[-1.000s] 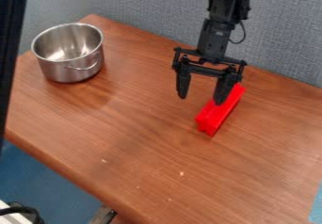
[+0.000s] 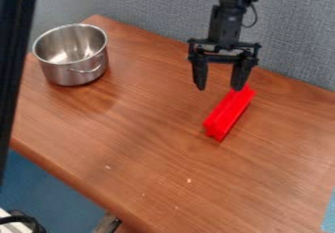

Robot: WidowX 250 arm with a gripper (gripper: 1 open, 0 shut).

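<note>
My black gripper (image 2: 218, 82) hangs in the upper middle of the camera view, its two fingers wide apart with nothing between them. A red oblong block (image 2: 228, 116) lies diagonally on the wooden table below and right of it; the right fingertip is close above the block's far end, and I cannot tell if they touch. A steel pot (image 2: 72, 59) stands at the back left of the table.
The wooden table (image 2: 144, 163) is clear across its front. A grey padded wall (image 2: 295, 41) runs along the back. Cables and metal parts sit at the bottom left edge.
My gripper has shifted a little to the right and slightly up in the view. The block and pot have not moved.
</note>
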